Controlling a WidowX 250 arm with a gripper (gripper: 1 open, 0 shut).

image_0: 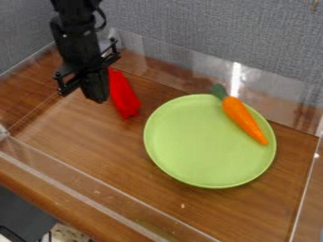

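My black gripper (86, 83) hangs at the upper left, just left of a red block (124, 95) that lies on the wooden floor and is partly behind it. The fingers appear shut, with nothing seen between them. A carrot (243, 121) with a green top rests on the right part of a green plate (190, 156).
Clear low walls (177, 57) edge the wooden board (113, 180), with grey padded walls behind. The board is clear left of the plate and in front of the red block.
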